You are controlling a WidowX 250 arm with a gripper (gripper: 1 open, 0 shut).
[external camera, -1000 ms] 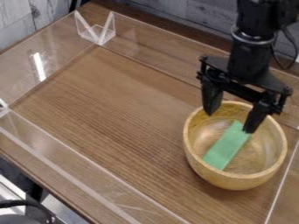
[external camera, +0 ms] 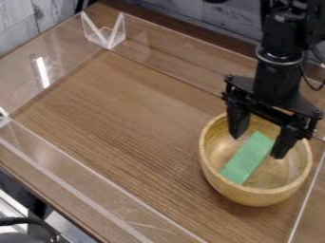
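A beige oval bowl sits on the wooden table at the lower right, holding a green rectangular object. The black gripper is just above the bowl's back part, its fingers spread open to either side, with nothing seen held between them.
A clear wire rack or holder stands at the back left. The wide wooden table is bare to the left of the bowl. A grey marbled wall runs along the back, and dark cables show at the bottom left corner.
The gripper has shifted slightly to the right over the bowl. The bowl and green object look nearly the same.
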